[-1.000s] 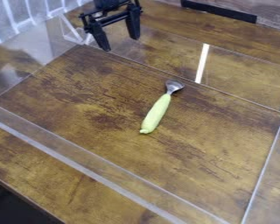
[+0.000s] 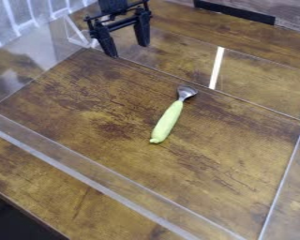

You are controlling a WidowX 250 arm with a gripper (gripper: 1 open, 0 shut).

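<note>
My black gripper (image 2: 125,42) hangs open over the back left of the wooden surface, its two fingers pointing down with nothing between them. A pale green, long object (image 2: 168,122) with a metal end lies on the wood near the centre, below and to the right of my gripper, apart from it.
Clear plastic walls with pale edges (image 2: 90,183) enclose the work area on the wooden table (image 2: 65,108). A dark bar (image 2: 234,16) runs along the back. The wood around the green object is bare.
My gripper has shifted very slightly, staying at the back left. The green object lies where it was.
</note>
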